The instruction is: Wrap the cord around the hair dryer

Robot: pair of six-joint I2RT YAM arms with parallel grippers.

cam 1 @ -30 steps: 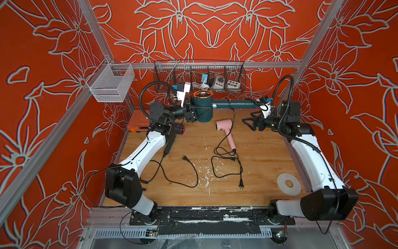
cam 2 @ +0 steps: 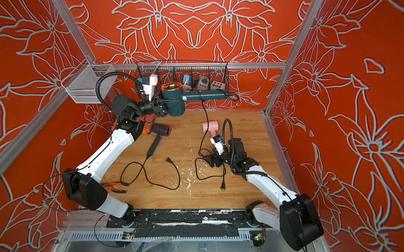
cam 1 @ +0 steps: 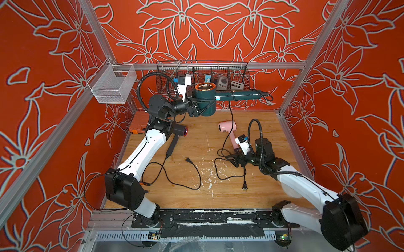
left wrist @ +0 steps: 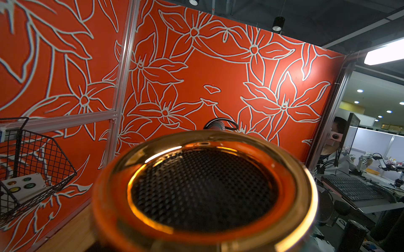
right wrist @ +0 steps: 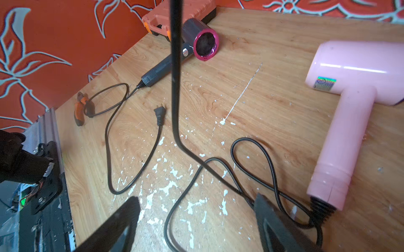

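My left gripper [cam 1: 194,108] is shut on the body of a teal hair dryer [cam 1: 207,103], held high with its handle pointing right and its orange-rimmed intake upward, filling the left wrist view. Its black cord [right wrist: 176,109] is looped at the handle and hangs to the tabletop. My right gripper [cam 1: 233,159] is low, open around the hanging cord near the handle end of a pink hair dryer [right wrist: 347,134], whose cord [right wrist: 273,176] lies in loops there.
A dark hair dryer [cam 1: 172,142] with its cord, orange-handled pliers [cam 2: 115,187] and an orange case [right wrist: 164,23] are at the left. A wire basket [cam 1: 166,77] hangs at the back wall. The wooden table [cam 1: 202,121] has bare room in the middle.
The teal dryer rose in my left gripper. My right gripper moved down and leftward from the handle end to the cord loops on the table.
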